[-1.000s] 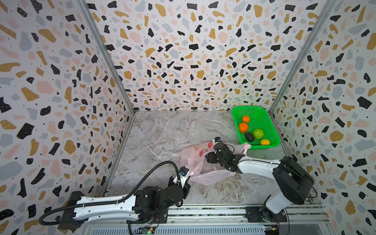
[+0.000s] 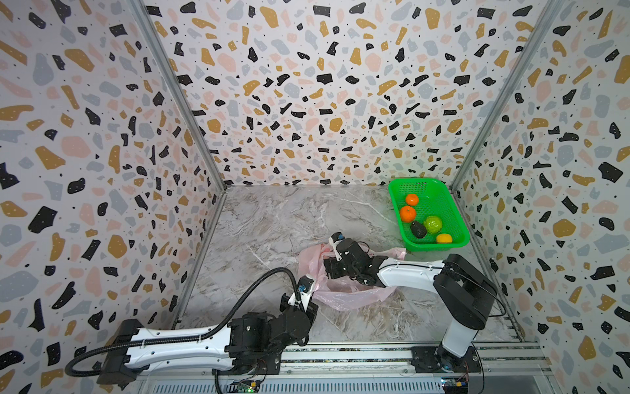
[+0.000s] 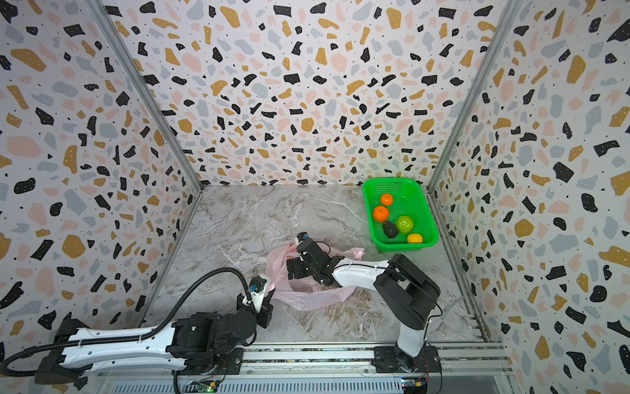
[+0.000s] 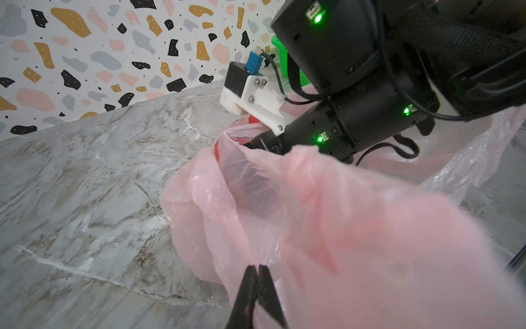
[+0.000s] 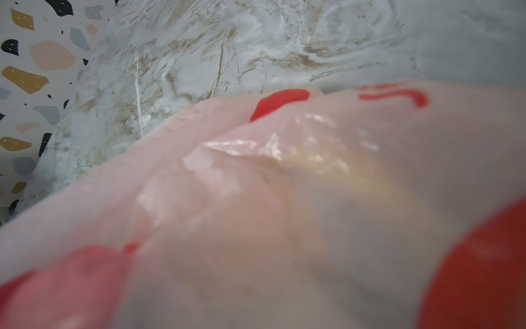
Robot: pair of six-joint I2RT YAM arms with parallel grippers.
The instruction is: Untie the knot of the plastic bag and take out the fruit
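Observation:
The pink plastic bag [image 2: 341, 300] lies spread open on the table, its mouth facing up. One edge of its film runs to my left gripper, which is shut on it at the bag's near left side. My right gripper [image 2: 330, 268] reaches down inside the bag, its fingers open; the film partly hides its tips. Bag film [image 5: 246, 219] with red print fills most of the right wrist view, and no finger shows there. A faint yellowish patch shows through the film, too blurred to name. No fruit is clearly visible in the bag.
At the back right stands a green basket [image 2: 395, 190] holding two orange fruits [image 2: 407, 214], a dark fruit [image 2: 418, 229], a green fruit [image 2: 432, 224] and a yellow fruit [image 2: 444, 238]. The marble table is otherwise bare at the left and back.
My right gripper has moved left, deeper into the bag. The bag's right end has drawn left with it. The left gripper has barely moved and still has the bag's edge.

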